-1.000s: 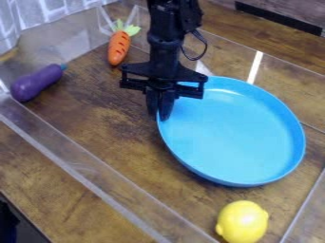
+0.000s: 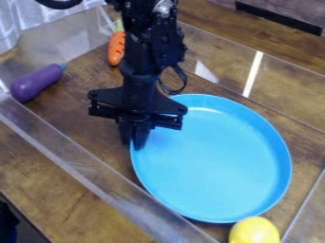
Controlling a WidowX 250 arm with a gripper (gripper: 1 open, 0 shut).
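Note:
A black gripper [image 2: 137, 133] points down at the left rim of a large blue plate [image 2: 216, 161], its fingertips touching or right at that rim. The fingers look close together; whether the rim is between them is hard to tell, as the gripper body hides part of it.
A purple eggplant [image 2: 36, 83] lies at the left, an orange carrot [image 2: 117, 47] at the back behind the arm. A yellow lemon-like object [image 2: 253, 231] sits at the bottom right, close to the plate. Clear low walls border the wooden surface.
The gripper has moved toward the front-left, and the blue plate has shifted left along with it, ending nearer the front. The eggplant and carrot look unmoved.

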